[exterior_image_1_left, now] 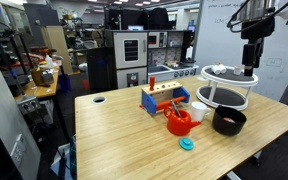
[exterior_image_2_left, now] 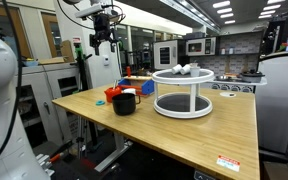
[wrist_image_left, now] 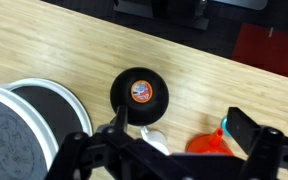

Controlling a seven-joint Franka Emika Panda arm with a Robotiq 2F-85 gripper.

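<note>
My gripper stands open high above the table, its two dark fingers wide apart with nothing between them. Below it in the wrist view is a black bowl (wrist_image_left: 118, 88) with a round, orange-red labelled thing (wrist_image_left: 141, 91) inside. A red pot (exterior_image_1_left: 181, 124) with something in it stands left of the bowl in exterior view 1. Close by are a white mug (exterior_image_1_left: 199, 111) and a teal lid-like disc (exterior_image_1_left: 186, 143) lying flat. My fingers partly hide the mug and the red pot in the wrist view.
A white two-tier round stand (exterior_image_1_left: 226, 86) is behind the bowl, with white items on its top. A blue and red wooden toy bench (exterior_image_1_left: 164, 96) lies further left. The table's left half (exterior_image_1_left: 104, 135) is mostly clear.
</note>
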